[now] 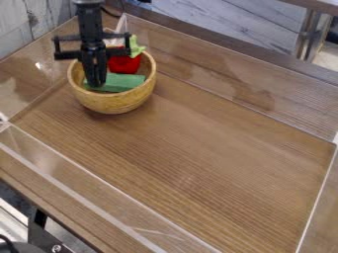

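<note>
A round wooden bowl (119,102) stands at the upper left of the table, holding a red object (126,62) with a green top, likely a tomato or similar, and a green block (123,84). My dark gripper (95,79) reaches down from the top into the bowl's left part, partly in front of these objects. The fingers look shut; whether anything is between the fingertips is hard to tell at this size.
The wooden table (211,168) is clear to the right and toward the front. A pale wall runs along the left and back, and a shelf-like edge shows at the top right.
</note>
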